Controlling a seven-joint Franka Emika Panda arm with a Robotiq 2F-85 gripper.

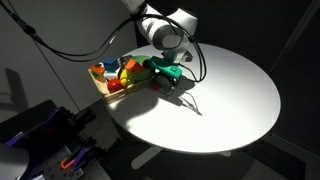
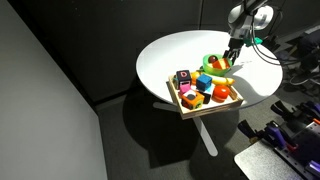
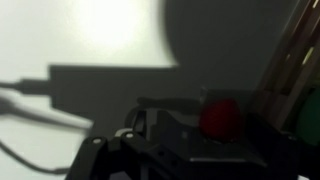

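A small red object lies at the lower right in the wrist view, on the table beside the box. Low over it is my gripper, open, with the red object between its dark fingers, nearer the right one. How close the fingers are to it is hard to tell in the shadow. In the first exterior view, my gripper points down just right of the wooden box, and the red object shows as a small spot near the fingertips.
The shallow wooden box holds coloured blocks, a red tomato-like ball and a yellow banana-like piece. A green bowl stands against it. The white round table is clear to the right.
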